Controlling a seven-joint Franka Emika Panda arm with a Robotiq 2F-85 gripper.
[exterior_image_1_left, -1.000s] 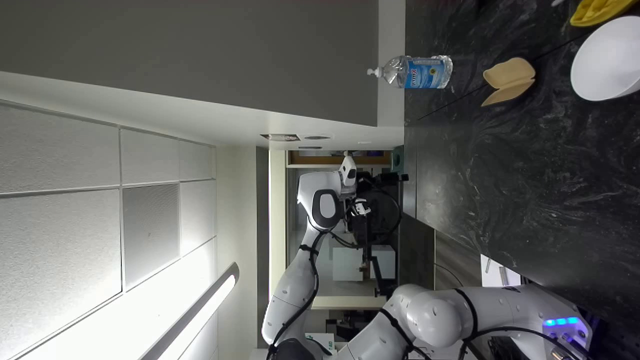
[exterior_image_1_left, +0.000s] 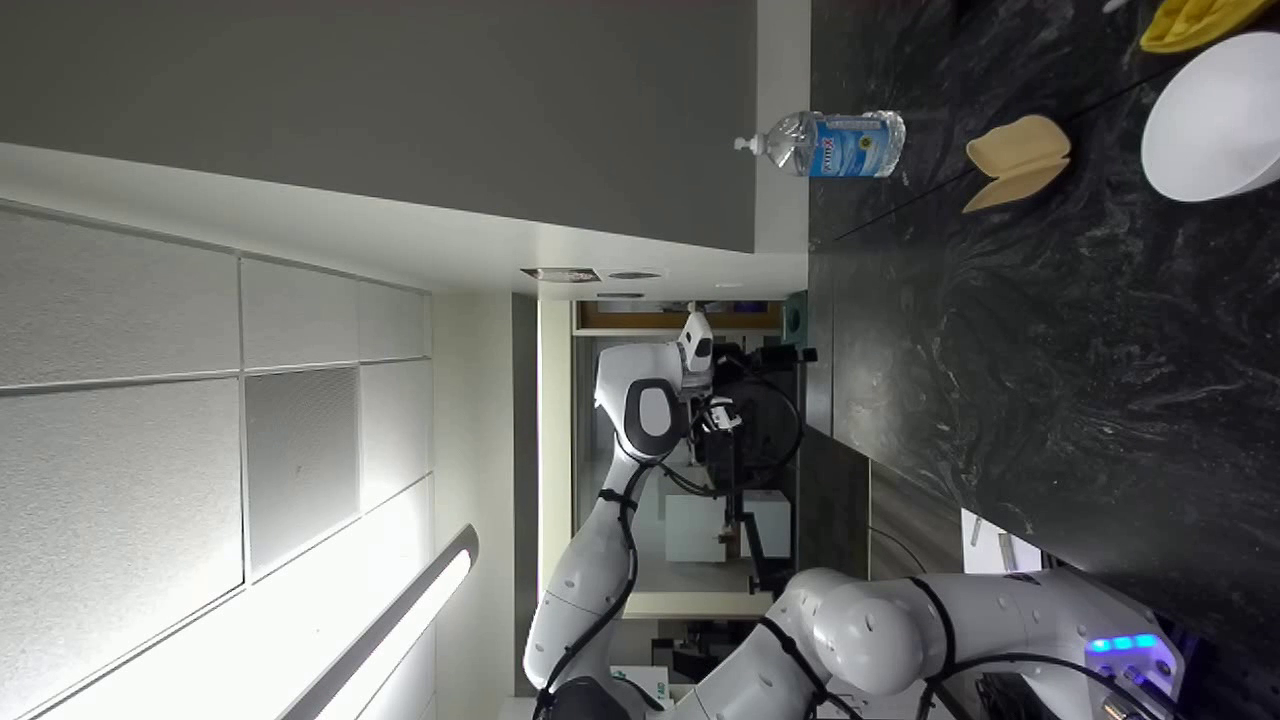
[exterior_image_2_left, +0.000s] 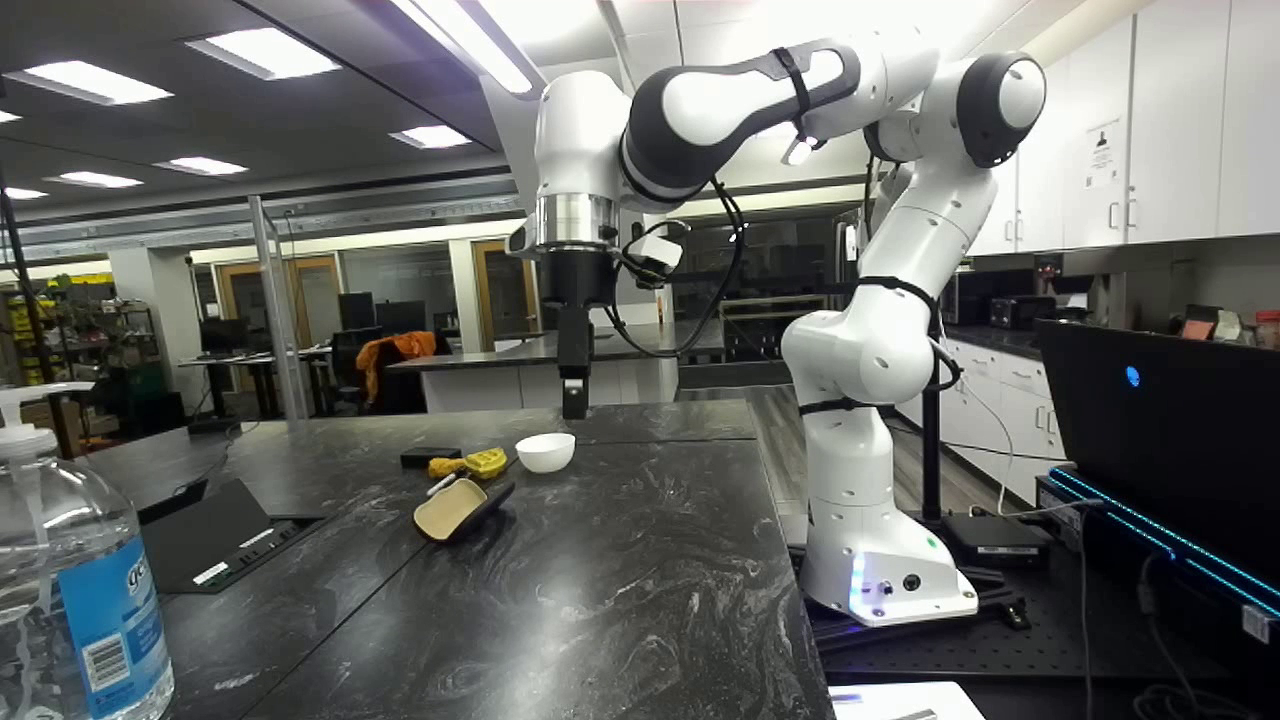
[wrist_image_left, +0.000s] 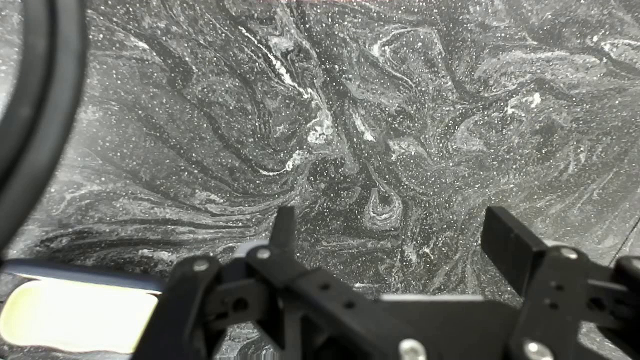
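Note:
My gripper stands open, its two dark fingers wide apart with only bare countertop visible below and between them. In the second exterior view the gripper (exterior_image_2_left: 576, 402) hangs above the counter, pointing down. An open case with a tan lining and dark outside (exterior_image_2_left: 450, 510) lies on the counter; its pale, overexposed inside (wrist_image_left: 78, 315) shows at the lower left of the wrist view. A white bowl (exterior_image_2_left: 546, 452) sits near a yellow item (exterior_image_2_left: 486, 463), which cannot be clearly identified.
A clear bottle with a blue label (exterior_image_1_left: 854, 145) stands on the dark marbled counter (exterior_image_1_left: 1020, 360). A dark tablet-like device (exterior_image_2_left: 210, 534) and a small black box (exterior_image_2_left: 429, 457) are also there. The counter's middle, towards the arm's base, is free.

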